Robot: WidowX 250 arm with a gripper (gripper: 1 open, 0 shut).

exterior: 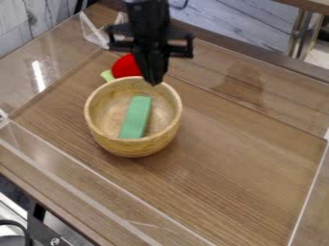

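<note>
A green oblong block (135, 117) lies inside a tan round bowl (164, 130) left of the table's middle. Behind the bowl is a red round object (127, 65) with a pale green piece beside it. The black gripper (149, 36) is raised above and behind the bowl, blurred, its fingertips hard to make out. It holds nothing.
The wooden table (244, 163) is clear to the right and in front of the bowl. A rail or shelf runs along the upper right. Some dark cable shows at the lower left corner.
</note>
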